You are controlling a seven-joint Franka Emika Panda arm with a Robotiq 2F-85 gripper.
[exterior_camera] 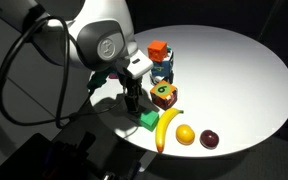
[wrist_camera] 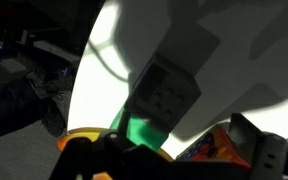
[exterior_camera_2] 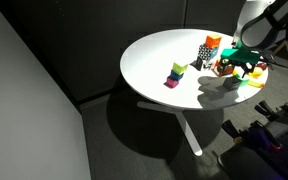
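Note:
My gripper is open, its dark fingers apart at the bottom of the wrist view. Ahead of them is a dark, studded block [wrist_camera: 164,92], with a green block [wrist_camera: 139,130] against or under its lower side; which one cannot be told. In exterior view 1 the green block [exterior_camera: 149,120] lies near the table's front left edge, close to the gripper [exterior_camera: 132,100]. A yellow banana [exterior_camera: 166,128] lies just right of it. The dark block is hard to make out there behind the fingers.
A patterned cube [exterior_camera: 164,96] sits close to the gripper, with an orange-topped stack [exterior_camera: 161,60] behind. An orange [exterior_camera: 184,134] and a dark red fruit [exterior_camera: 209,139] lie to the right. Another coloured stack [exterior_camera_2: 175,73] stands apart. The table's right side is clear.

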